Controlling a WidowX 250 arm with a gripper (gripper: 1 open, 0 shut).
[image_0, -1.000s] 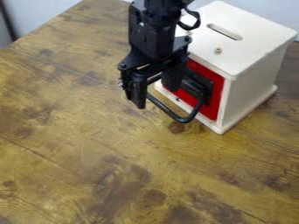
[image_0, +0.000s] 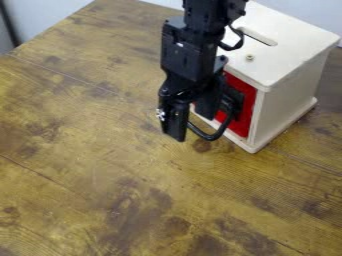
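The black arm reaches down from the top centre, and its open gripper (image_0: 175, 118) hangs low over the wooden table, at the front left of a white wooden box (image_0: 277, 75). Nothing shows between the fingers. The box has a red front panel (image_0: 242, 114), partly covered by the arm and the box's own black loop handle, and a slot and a small knob on its top.
The wooden table (image_0: 94, 170) is bare across the left and front. A pale wall lies beyond its edge at the top left and behind the box.
The gripper has moved slightly right and down over the last second, staying beside the box's front. The box has not visibly moved.
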